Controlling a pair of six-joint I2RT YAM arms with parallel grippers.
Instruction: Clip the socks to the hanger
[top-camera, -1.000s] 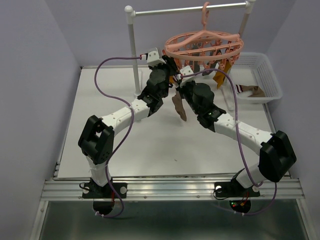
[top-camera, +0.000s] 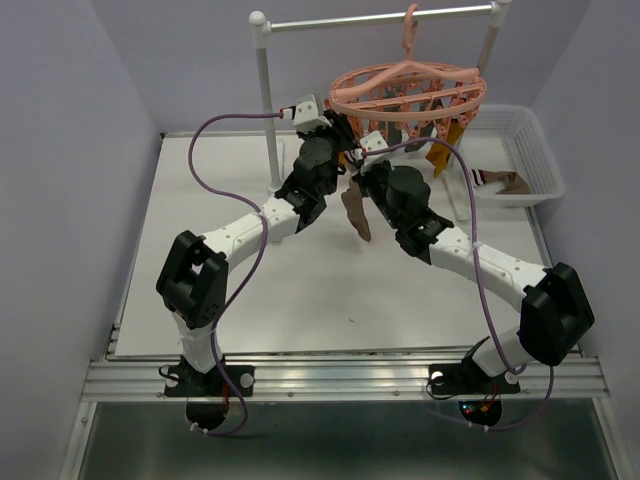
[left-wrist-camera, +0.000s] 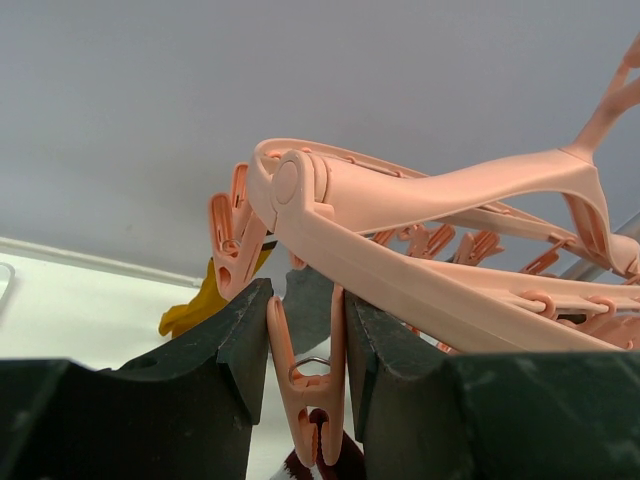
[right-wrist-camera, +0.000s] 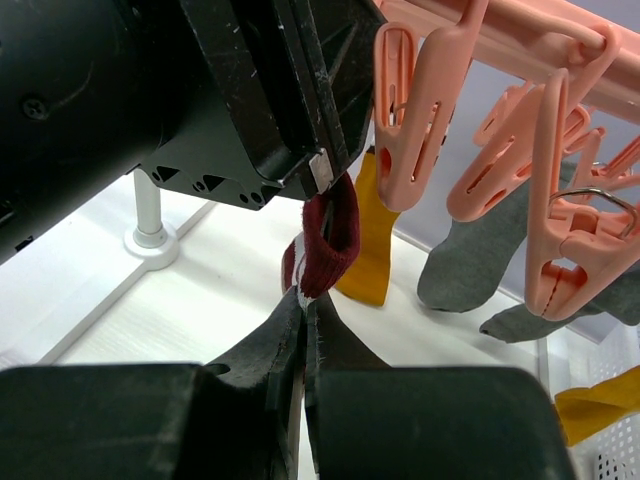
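The round pink hanger (top-camera: 400, 72) hangs from a white rail. In the left wrist view, my left gripper is shut on the upper arms of one pink clip (left-wrist-camera: 308, 405) at the rim. Right below that clip is the dark red cuff of a brown sock (right-wrist-camera: 330, 250), with white stripes; its foot hangs down in the top view. My right gripper is shut on this sock, just under its cuff. The left gripper's fingers hide the clip in the right wrist view, so I cannot tell whether the cuff lies between its fingers.
Yellow socks (right-wrist-camera: 372, 240) and grey socks (right-wrist-camera: 470, 260) hang from the hanger close to my grippers. A white basket (top-camera: 548, 170) at the back right holds another brown sock (top-camera: 512, 183). The front of the table is clear.
The right gripper has shifted very slightly, and the sock's hanging foot has swung a little to the left. The left arm and hanger look still.
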